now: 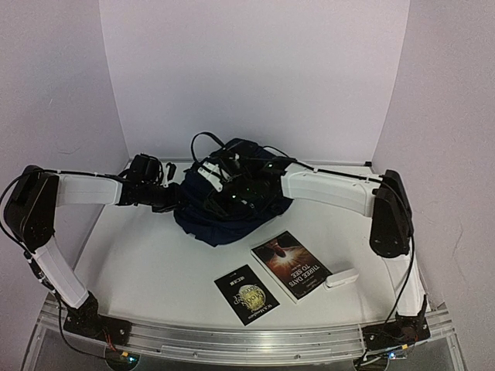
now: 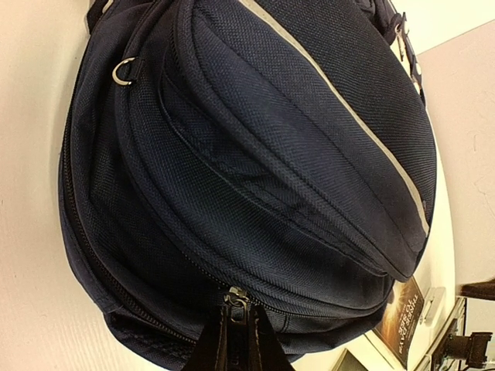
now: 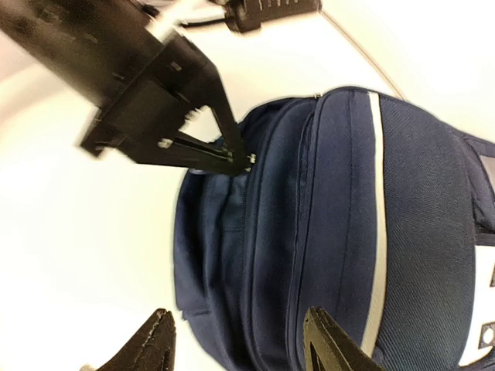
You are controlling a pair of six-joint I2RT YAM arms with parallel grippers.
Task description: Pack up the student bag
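Note:
A navy backpack point(image 1: 224, 228) lies on the table, seen close in both wrist views. My left gripper is at its left end, fingers together by a small metal zipper pull point(image 2: 237, 294), shut on it. The right wrist view shows that gripper against the bag's side. My right gripper is over the bag, open, fingers wide apart with the bag beneath. A "Three Days to See" book point(image 1: 282, 259), a smaller black book point(image 1: 236, 286) and a white case point(image 1: 343, 278) lie in front of the bag.
White walls point(image 1: 255, 69) enclose the table at the back and sides. The table's front-left part point(image 1: 147, 270) is clear.

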